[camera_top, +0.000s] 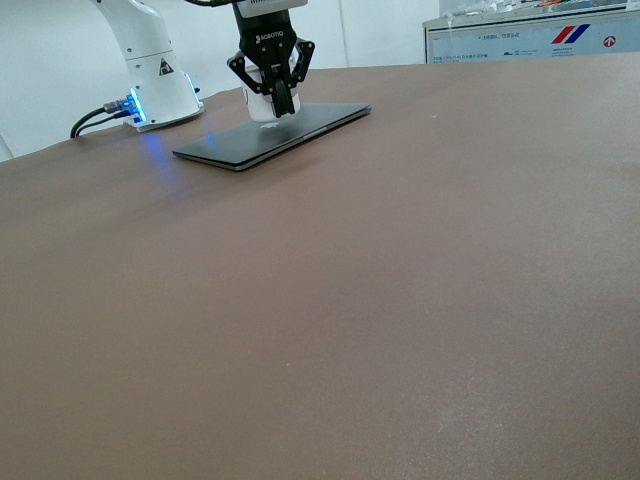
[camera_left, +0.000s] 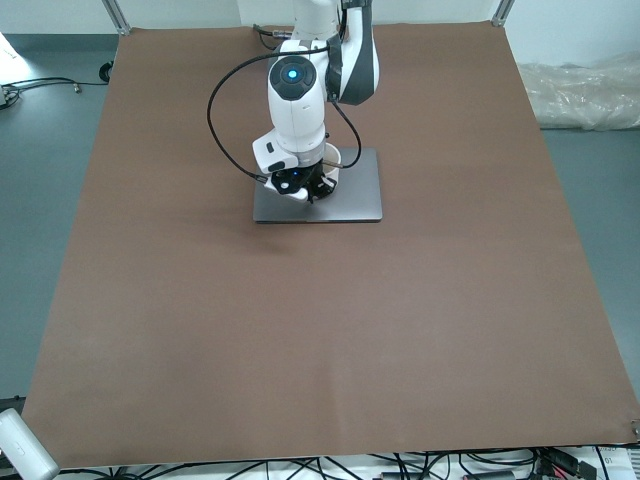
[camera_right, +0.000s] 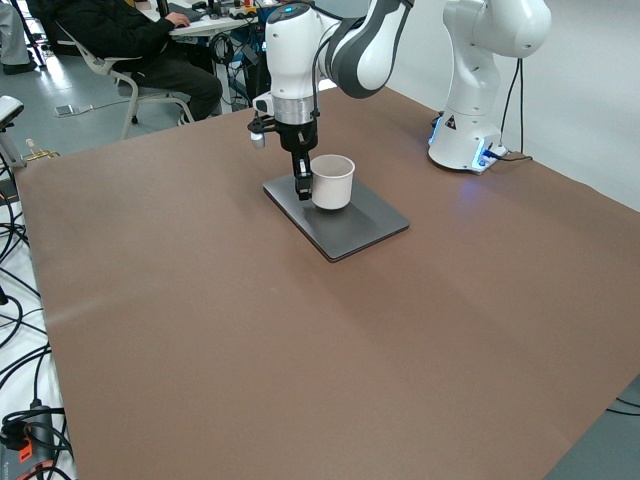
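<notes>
A white cup (camera_right: 333, 186) is held by my gripper just above a dark grey flat pad (camera_right: 360, 228), which lies on the brown table. My black gripper (camera_right: 303, 188) is low over the pad, holding the cup, on its left in the right view. In the top view my gripper (camera_top: 282, 98) hangs in front of the cup and hides most of it. In the left view the wrist covers much of the cup, and the pad (camera_left: 355, 200) shows around it. The fingers are shut on the cup.
The brown table (camera_left: 330, 330) is otherwise clear. A white arm base (camera_right: 462, 135) with cables stands at its edge. A seated person (camera_right: 140, 55) is at a desk beyond the table.
</notes>
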